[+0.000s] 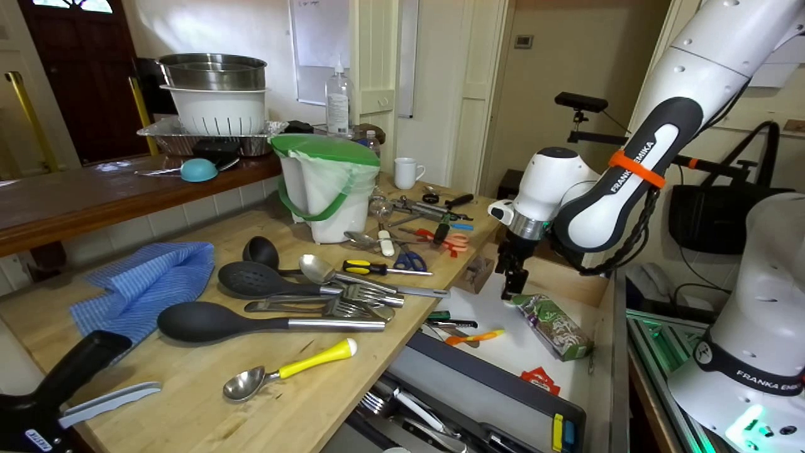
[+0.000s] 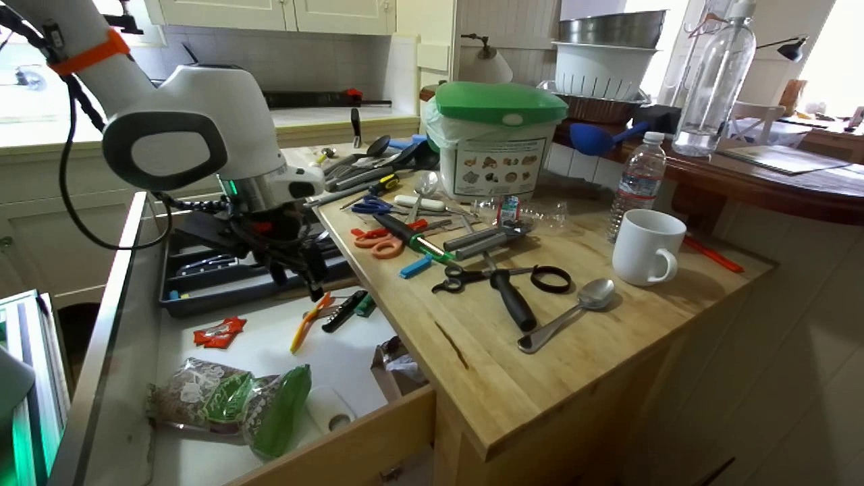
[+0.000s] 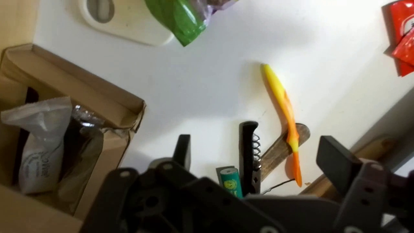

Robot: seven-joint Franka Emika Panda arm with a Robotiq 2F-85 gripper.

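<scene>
My gripper hangs over the open drawer, its fingers wide apart and nothing between them. Below it in the wrist view, a black corkscrew (image 3: 247, 155) lies on the white drawer floor, with a green cylinder (image 3: 231, 181) close at its left. Right of these, an orange and yellow utensil (image 3: 285, 105) rests across a brown handle (image 3: 277, 153). The same utensil (image 2: 310, 322) shows below and beside the gripper (image 2: 312, 283) in exterior view 2. In exterior view 1 the gripper (image 1: 511, 290) is near a green bag (image 1: 555, 324).
A cardboard box (image 3: 122, 112) holding a wrapped item stands left in the wrist view. Red packets (image 2: 219, 332) lie by the dark cutlery tray (image 2: 182, 304). The wooden counter (image 2: 478, 389), crowded with tools and a white mug (image 2: 644, 243), overhangs the drawer's side.
</scene>
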